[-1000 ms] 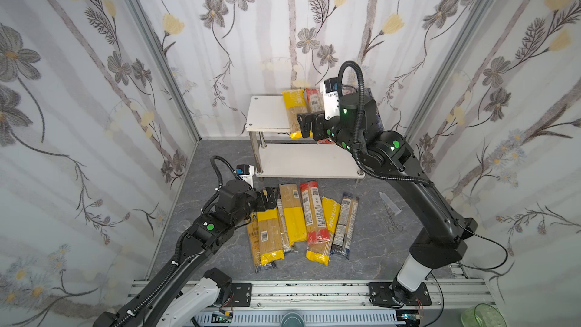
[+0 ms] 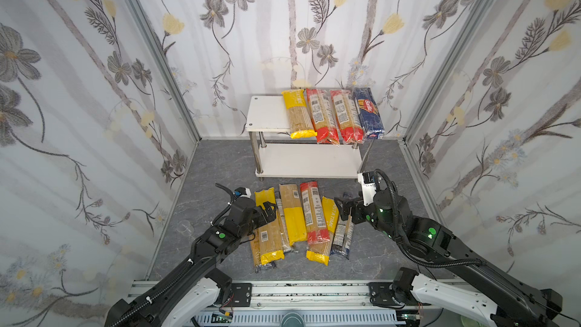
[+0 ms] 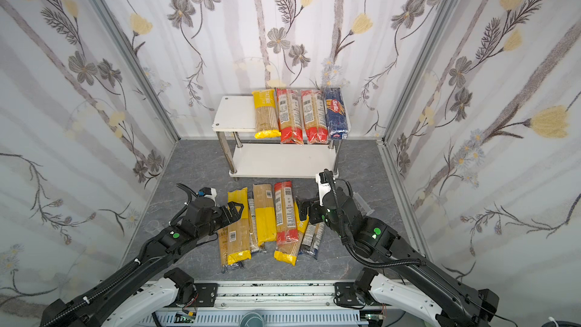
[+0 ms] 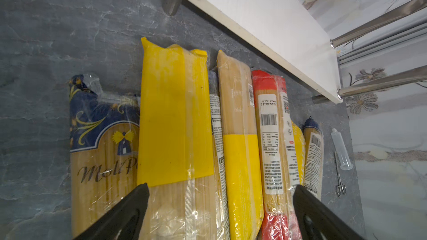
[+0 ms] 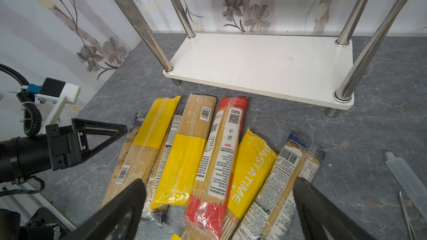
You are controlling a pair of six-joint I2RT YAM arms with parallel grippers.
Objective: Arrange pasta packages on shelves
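Four pasta packs lie on the upper shelf: a yellow one (image 2: pixel 297 112), two red ones (image 2: pixel 320 115) and a blue one (image 2: pixel 368 113) at the right end. The lower shelf (image 2: pixel 308 160) is bare. Several more packs lie on the grey floor in front, including a red one (image 5: pixel 218 155), yellow-banded ones (image 5: pixel 180 160) and a dark-ended one (image 5: pixel 282 195). My left gripper (image 2: pixel 270 210) hangs open over the left packs, fingers empty. My right gripper (image 2: pixel 343 207) is open above the right end of the row, holding nothing.
The upper shelf (image 2: pixel 265 112) is free at its left end. A plastic tube (image 5: pixel 404 180) and scissors (image 5: pixel 404 209) lie on the floor at the right. Bare floor flanks the packs, and walls close in on both sides and behind.
My right gripper has come down and rightward from in front of the upper shelf to over the floor packs. My left gripper has lowered slightly. The packs look unmoved.
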